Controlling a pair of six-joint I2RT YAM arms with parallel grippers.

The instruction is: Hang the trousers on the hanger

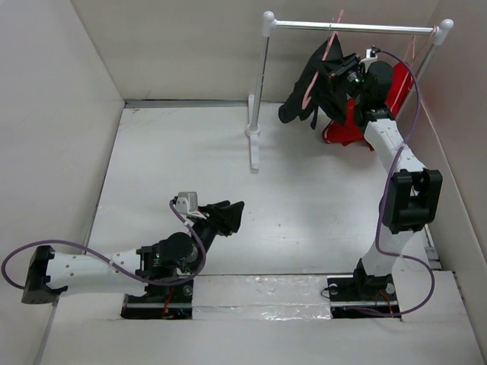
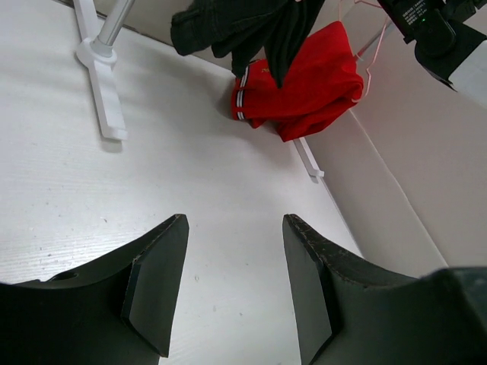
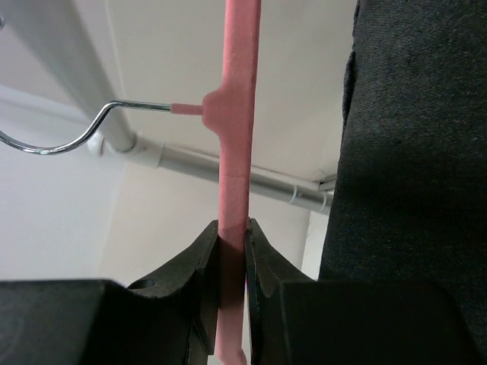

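Dark trousers hang draped over a pink hanger up at the rack's rail. My right gripper is shut on the hanger's pink bar, with dark cloth filling the right of that wrist view. The hanger's metal hook lies across the view of the rail; whether it rests on it I cannot tell. Low over the table, far from the cloth, my left gripper stands open with only white tabletop between its fingers. The trousers' lower end shows at the top of the left wrist view.
The white rack's rail runs along the back. Red clothing on another pink hanger hangs at its right end, close behind my right arm. A rack foot stands on the left. Mid-table is clear.
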